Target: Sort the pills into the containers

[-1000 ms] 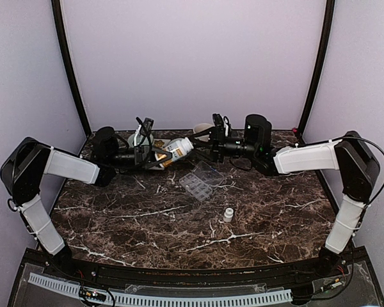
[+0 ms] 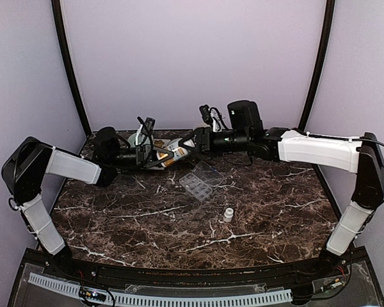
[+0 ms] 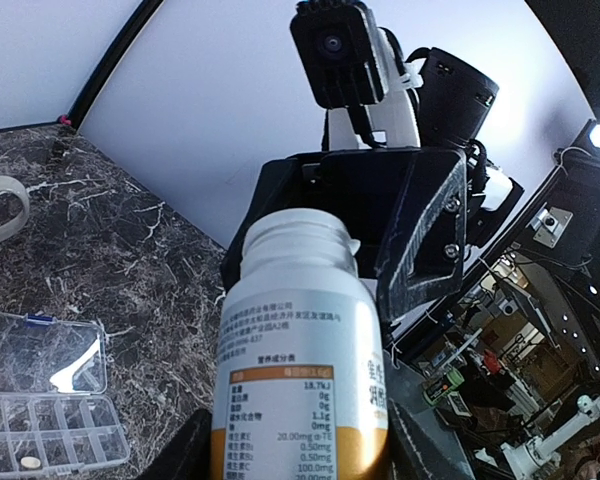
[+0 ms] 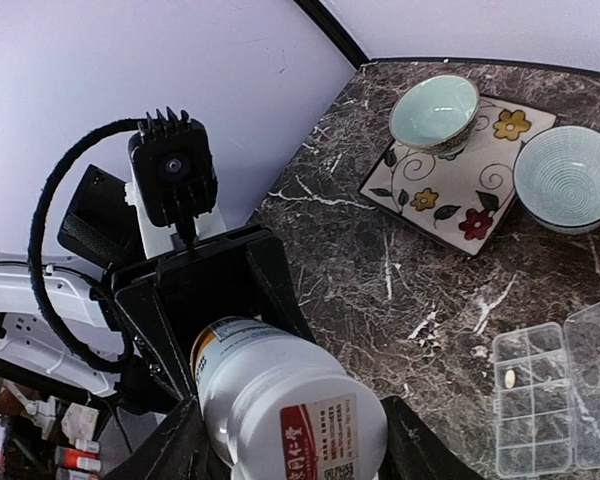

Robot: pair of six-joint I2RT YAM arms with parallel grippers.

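Observation:
A white bottle [image 2: 178, 152] with an orange band and printed label is tilted up in the air, my left gripper [image 2: 161, 157] shut on its lower body. Its white cap [image 4: 320, 430], bearing a red label and a square code, lies between the fingers of my right gripper [image 2: 193, 139]. Whether those fingers press on the cap cannot be made out. Below, the clear pill box [image 2: 196, 187] lies with its lid open. One pale pill [image 4: 510, 378] shows in a compartment. A small white bottle [image 2: 228, 215] stands on the table in front.
Two pale bowls, one round [image 4: 568, 178] and one deeper [image 4: 435, 115], sit at the back, by a flowered tile [image 4: 464, 205]. In the left wrist view a white mug [image 3: 2, 205] is partly cut off. The front of the marble table [image 2: 141, 227] is mostly free.
My right gripper has moved left and up, until its fingers reach around the bottle's cap, which showed clear of them earlier. The left arm and its bottle have stayed in place.

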